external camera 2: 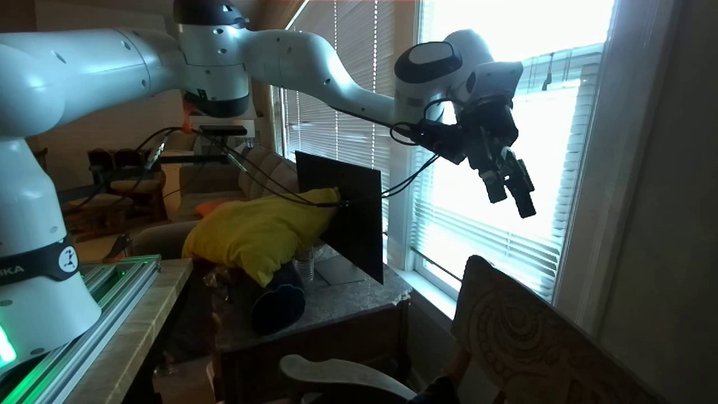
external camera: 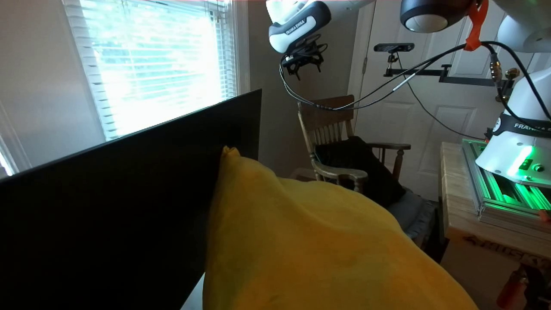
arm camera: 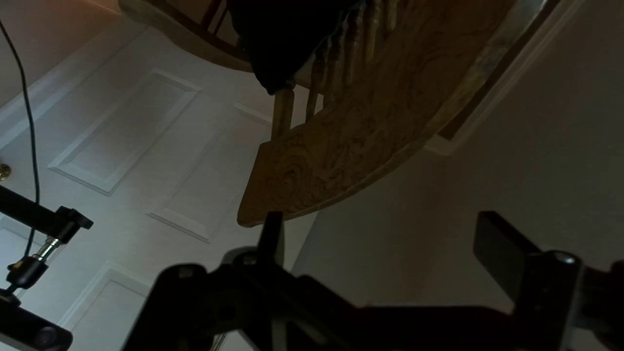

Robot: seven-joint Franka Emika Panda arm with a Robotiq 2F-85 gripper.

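My gripper stands open in the wrist view, its two black fingers wide apart and nothing between them. Beyond it in that view are a carved wooden chair back (arm camera: 362, 117) and a white door. Exterior view 2 has the gripper (external camera 2: 511, 202) high in front of the bright window, pointing down, clear of everything. A yellow pillow (external camera: 310, 243) fills the front of exterior view 1. Across the room, in the same view, the gripper (external camera: 308, 75) hangs above the wooden chair (external camera: 326, 106).
The yellow pillow (external camera 2: 262, 225) leans by a black screen (external camera 2: 350, 215) on a cabinet. A dark cushion (external camera: 361, 168) rests on the chair. Loose black cables (external camera: 361, 103) run from the arm to the gripper. The air around the gripper is free.
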